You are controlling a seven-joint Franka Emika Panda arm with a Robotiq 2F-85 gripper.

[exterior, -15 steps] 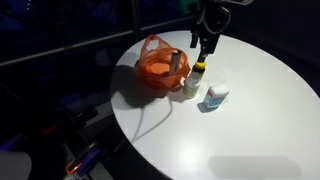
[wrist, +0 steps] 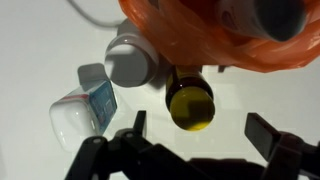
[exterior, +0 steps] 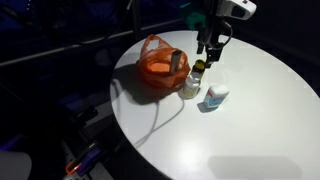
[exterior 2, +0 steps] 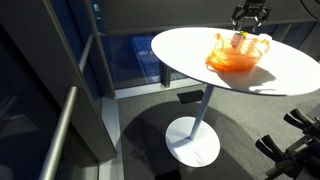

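Observation:
A dark bottle with a yellow cap [wrist: 191,107] stands upright beside the orange bag. My open gripper is over it, with one finger on each side of the cap in the wrist view and nothing held. In exterior view 1 the gripper [exterior: 208,50] hangs just above the yellow cap [exterior: 199,66]. To the left in the wrist view are a white-capped bottle [wrist: 128,62] and a white bottle with a blue label [wrist: 83,114]. The orange bag [exterior: 158,70] has a bottle [exterior: 175,62] in it.
The round white table [exterior: 250,135] is bare toward its front and right. In exterior view 2 the orange bag [exterior 2: 235,55] hides most of the bottles. The bag's edge lies very close to the dark bottle.
My gripper has come down slightly toward the yellow cap, which now looks darker. The bottles and the bag have kept their places.

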